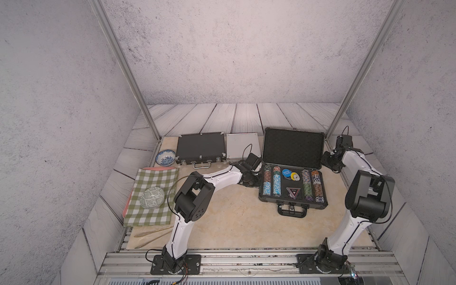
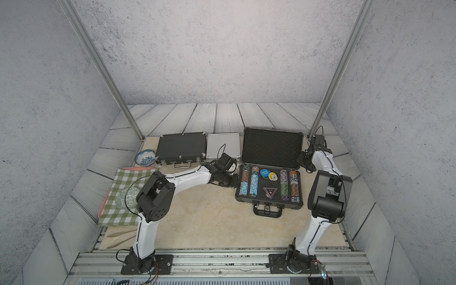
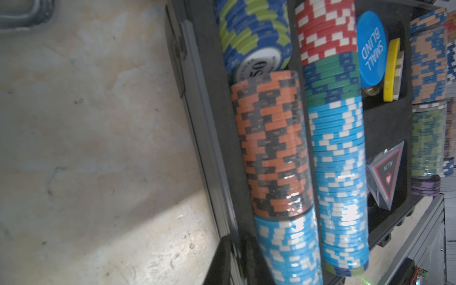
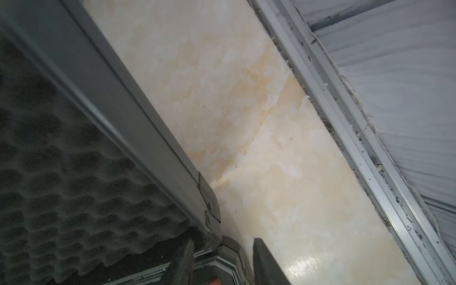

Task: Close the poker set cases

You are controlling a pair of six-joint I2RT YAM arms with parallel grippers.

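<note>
The black poker case [image 1: 293, 187] stands open at right of centre, its foam-lined lid [image 1: 293, 148] leaning back and upright behind the base. Chip stacks [image 3: 275, 147], a blue "small blind" disc [image 3: 372, 47] and a triangular piece [image 3: 387, 173] sit inside. At the base's left side, my left gripper is shut on the rim of the case wall. My right gripper is parted by the lid's lower right corner, near the hinge, with the case edge showing behind the gap; contact cannot be told. A closed black case [image 1: 201, 146] lies at the back left.
A closed silver case [image 1: 242, 144] lies between the two black ones. At left are a blue-patterned bowl [image 1: 165, 157], a checked cloth [image 1: 137, 209] bearing a plate, and thin sticks [image 1: 152, 231]. The front middle of the table is clear.
</note>
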